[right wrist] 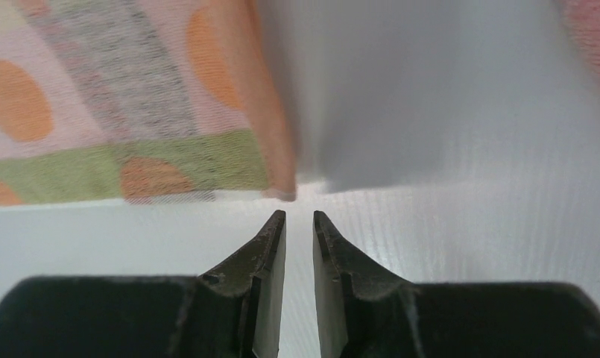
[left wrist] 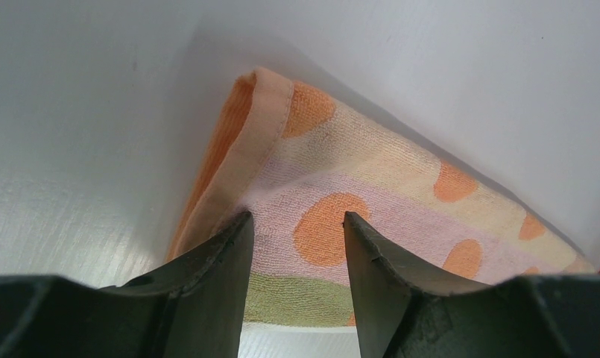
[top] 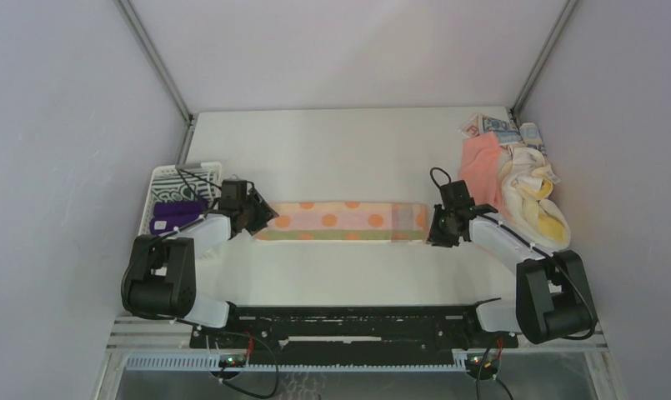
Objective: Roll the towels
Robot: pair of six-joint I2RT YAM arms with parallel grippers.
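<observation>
A pink towel with orange dots and a green band lies as a long flat folded strip across the mid table. Over its left end hovers my left gripper, part open, the fingertips apart with no cloth pinched between them; a turned edge of towel stands up there. Beyond the towel's right end is my right gripper, its fingers a narrow gap apart with only bare table between. The towel's right corner lies just ahead of those fingertips.
At the left stands a white basket holding purple rolled towels. A heap of loose towels, with a salmon one, lies at the right. Table behind and in front of the strip is clear.
</observation>
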